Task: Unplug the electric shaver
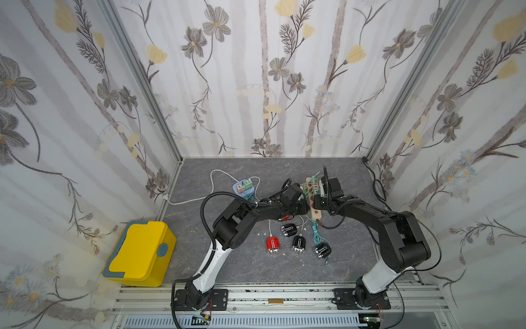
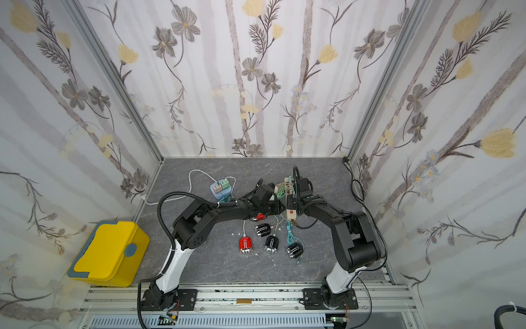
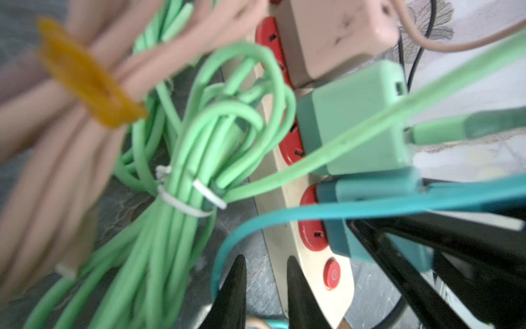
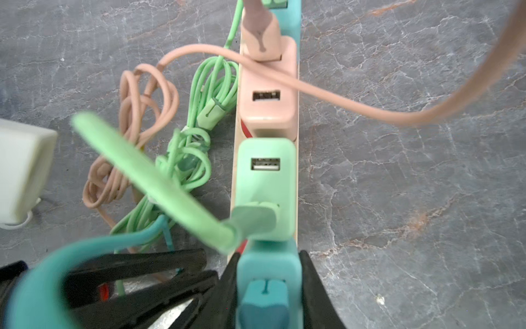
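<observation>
Electric shavers lie on the table, among them a black shaver (image 1: 322, 250) by a teal cable bundle (image 1: 316, 235), a red shaver (image 1: 272, 245) and another black shaver (image 1: 298, 244). On the beige power strip (image 3: 328, 296), the teal adapter plug (image 4: 268, 274) sits at the near end beside the mint green plug (image 4: 265, 192). My right gripper has a finger along either side of the teal plug; whether they press on it is unclear. Left of the strip, my left gripper stands open, its fingers apart with nothing held between them.
Pink plug (image 4: 268, 104), green cable coils (image 3: 180, 181) and pink cables (image 3: 65, 137) crowd the strip's left side. A blue block with plugs (image 1: 243, 188) stands back left; the yellow box (image 1: 139, 252) is front left. Bare table (image 4: 416, 219) lies right of the strip.
</observation>
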